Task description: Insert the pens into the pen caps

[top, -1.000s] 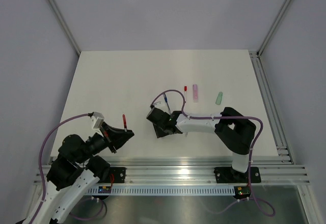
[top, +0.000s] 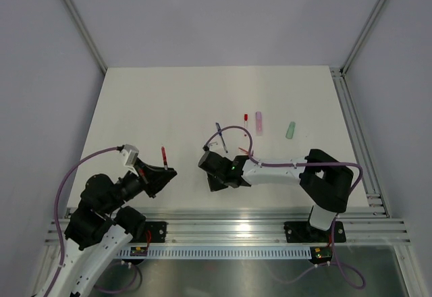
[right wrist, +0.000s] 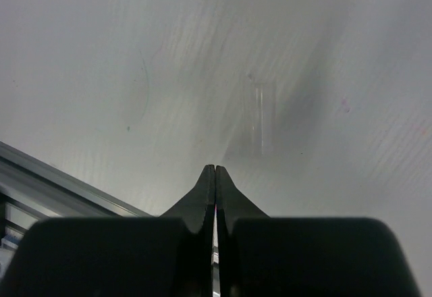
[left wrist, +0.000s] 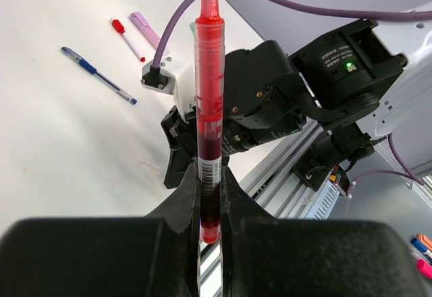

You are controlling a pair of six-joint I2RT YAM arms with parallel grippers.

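My left gripper [top: 162, 175] is shut on a red pen [left wrist: 210, 88], held upright with its white tip up. My right gripper is shut, nothing seen between its fingers, low over the table beside a clear cap [right wrist: 263, 118] lying on the white surface. On the table behind the right arm lie a blue pen [left wrist: 98, 74], a red-and-white marker [left wrist: 127, 39], a pink item [top: 258, 123] and a green item [top: 291, 129].
The left and back of the table [top: 155, 94] are clear. Metal rails [top: 223, 233] run along the front edge. The right arm covers much of the middle front.
My right arm has shifted toward the front right of the top view, uncovering more of the blue pen. The left gripper, with the red pen, has moved very slightly.
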